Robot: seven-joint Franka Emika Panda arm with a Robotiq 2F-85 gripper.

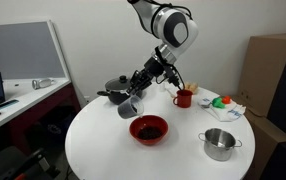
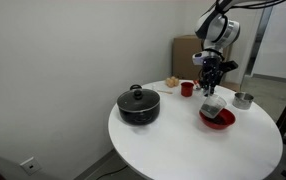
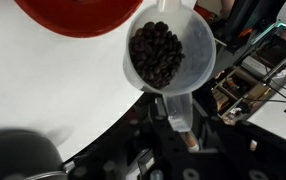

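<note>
My gripper is shut on the clear cup (image 3: 201,62), gripping it near the rim or handle side; the exact contact is partly hidden. Inside the cup lie dark coffee beans (image 3: 155,54). In exterior view 1 the cup (image 1: 132,107) hangs tilted above the left rim of the red bowl (image 1: 136,129). Dark contents (image 1: 150,132) rest at the bottom of that bowl. From the other side, exterior view 2 has the cup (image 2: 212,106) over the bowl (image 2: 227,118).
A black lidded pot (image 2: 138,104) stands behind to the left. A steel pot (image 1: 219,145) is at the right, and a red mug (image 1: 183,99) sits farther back near colourful items (image 1: 221,101). The table's front (image 1: 123,165) is clear.
</note>
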